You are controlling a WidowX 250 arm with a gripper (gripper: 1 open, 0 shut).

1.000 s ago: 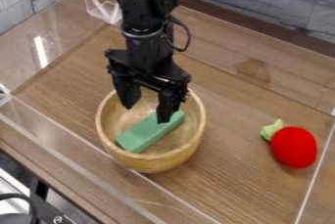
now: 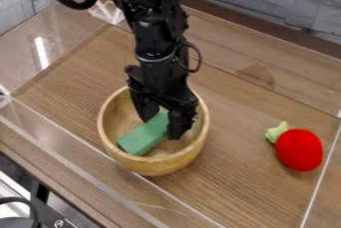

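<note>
A black gripper (image 2: 166, 101) reaches down into a wooden bowl (image 2: 111, 122) near the middle of the camera view, its fingertips over and beside a green block (image 2: 139, 139) lying in the bowl. The fingers look partly spread; whether they touch or hold the block cannot be told, as the gripper hides part of it.
A red round object with a pale green top (image 2: 298, 148) lies on the wooden table (image 2: 250, 78) at the right. The table's far right is clear, and a clear plastic object lies at the upper left. A wall edge runs along the back.
The gripper has turned and moved lower into the bowl, toward the green block. The bowl and red object look unmoved.
</note>
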